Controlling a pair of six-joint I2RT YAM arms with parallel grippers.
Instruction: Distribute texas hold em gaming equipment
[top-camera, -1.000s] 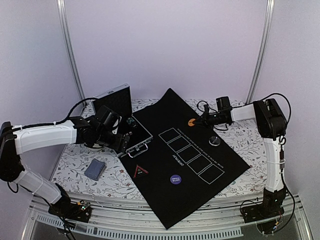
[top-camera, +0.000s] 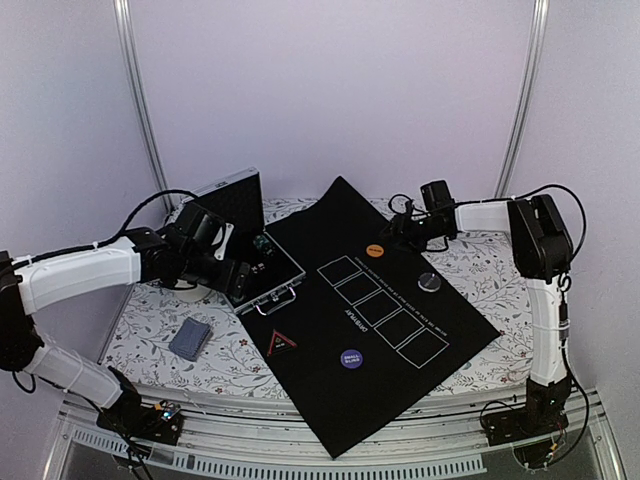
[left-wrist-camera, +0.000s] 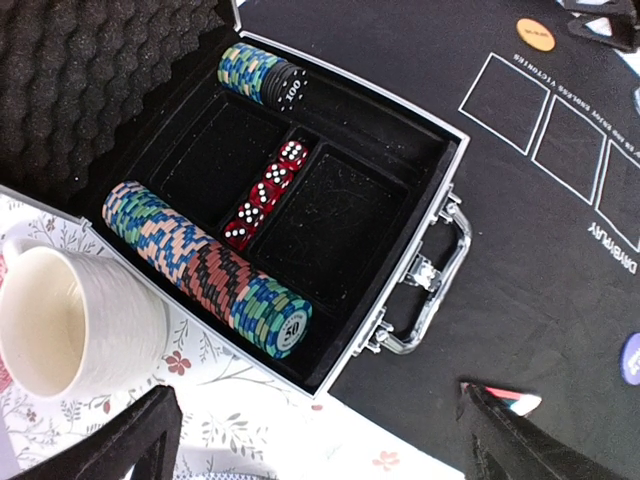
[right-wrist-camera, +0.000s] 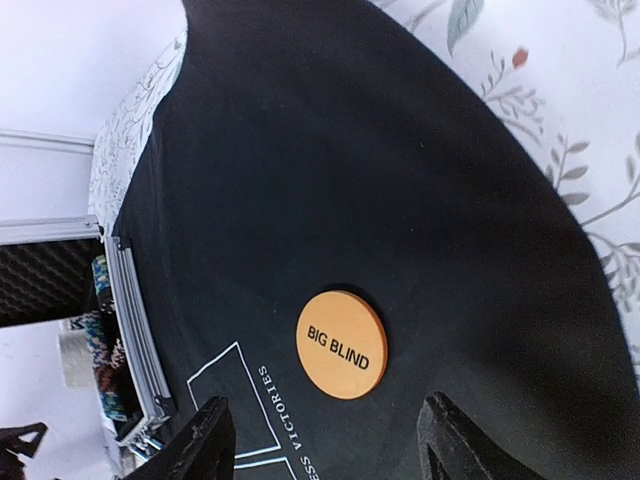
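Note:
An open aluminium case (left-wrist-camera: 356, 340) holds chip rows (left-wrist-camera: 190, 258) and red dice (left-wrist-camera: 265, 192) in the left wrist view. My left gripper (top-camera: 225, 272) is open over the case's left side, nothing between its fingertips. The orange BIG BLIND button (right-wrist-camera: 340, 344) lies on the black mat (right-wrist-camera: 380, 180). My right gripper is over the mat near it, fingers apart with nothing between them. A blue SMALL BLIND button (top-camera: 351, 359) and a red triangular piece (top-camera: 282, 342) lie toward the front.
A white mug (left-wrist-camera: 105, 320) stands left of the case. A blue card box (top-camera: 190, 338) lies on the floral tablecloth. A clear round disc (top-camera: 429, 282) sits right of the printed card boxes. The mat's middle holds only printing.
The right arm has risen slightly, and the orange button now shows a little left of where it was, clear of the gripper. The left arm has shifted slightly up and left.

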